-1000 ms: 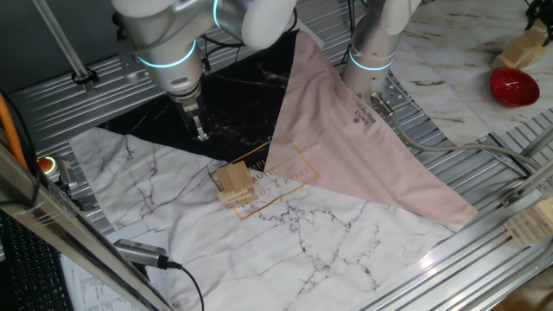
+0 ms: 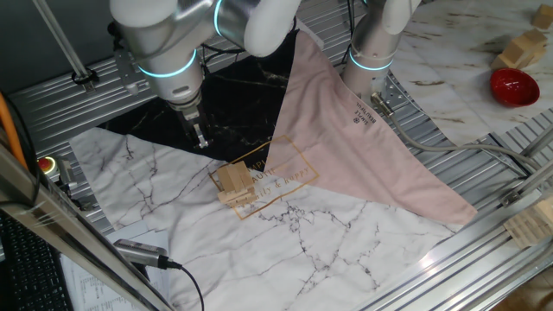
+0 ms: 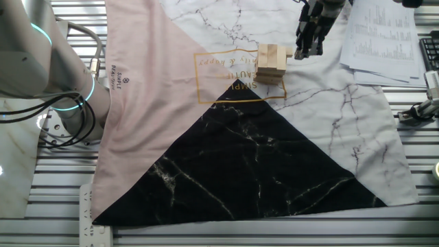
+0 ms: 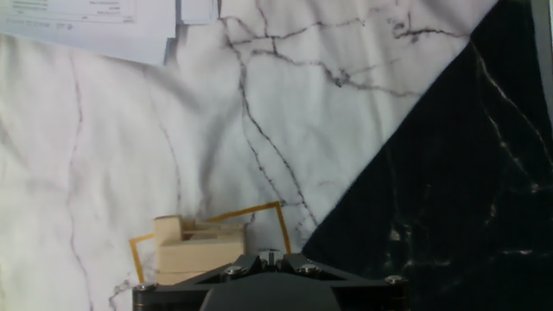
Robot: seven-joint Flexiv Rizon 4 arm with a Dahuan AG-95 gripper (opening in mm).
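A small stack of pale wooden blocks (image 2: 233,180) rests on the cloth by the gold-framed print. In the second exterior view, the same wooden stack (image 3: 271,58) has one piece jutting toward the arm's side. My gripper (image 2: 204,144) hangs above the cloth, apart from the blocks. Seen from the wrist, the gripper has its fingertips together with nothing visible between them, and the blocks (image 4: 203,255) lie just left of it, their lower part cut off by the gripper body.
The cloth has white marble (image 2: 320,250), black (image 3: 240,158) and pink (image 2: 346,147) areas, mostly bare. A red bowl (image 2: 515,87) and more wooden blocks (image 2: 521,50) stand on a separate surface at right. Papers (image 3: 384,41) lie beyond the cloth.
My gripper has shifted only slightly, its tips now a little lower in the first exterior view. The block stack has stayed put. A dark shape at the upper right edge has gone from view.
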